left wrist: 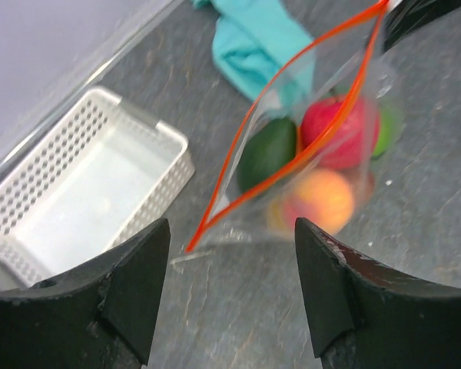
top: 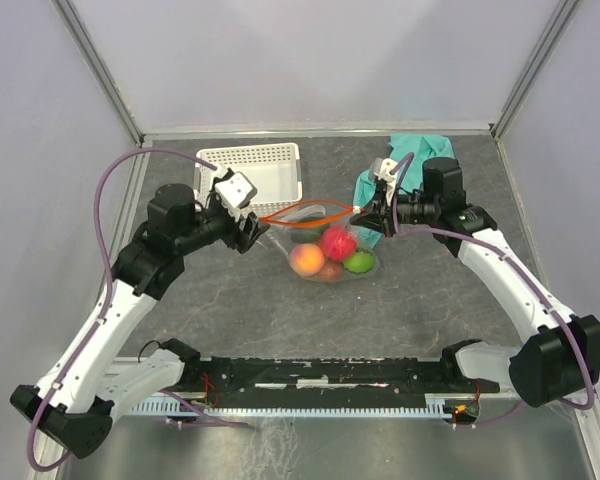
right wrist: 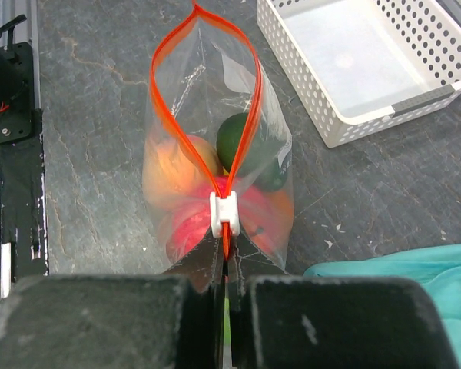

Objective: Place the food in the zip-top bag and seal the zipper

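Observation:
The clear zip bag [right wrist: 278, 154] stands between my grippers, its orange zipper rim [top: 310, 203] gaping. Inside lie an orange-yellow fruit [top: 306, 259], a red one [top: 339, 241], a green one [top: 359, 262] and a dark avocado [left wrist: 267, 154]. My right gripper is shut on the orange rim's end, right behind the white slider [right wrist: 224, 214]. At the other end, my left gripper is open, with nothing between its fingers; the rim's near corner [left wrist: 192, 244] shows just beyond them.
An empty white basket [top: 248, 175] stands behind the left gripper. A teal cloth [top: 420, 148] lies at the back right, partly behind the right arm. The grey table in front of the bag is clear.

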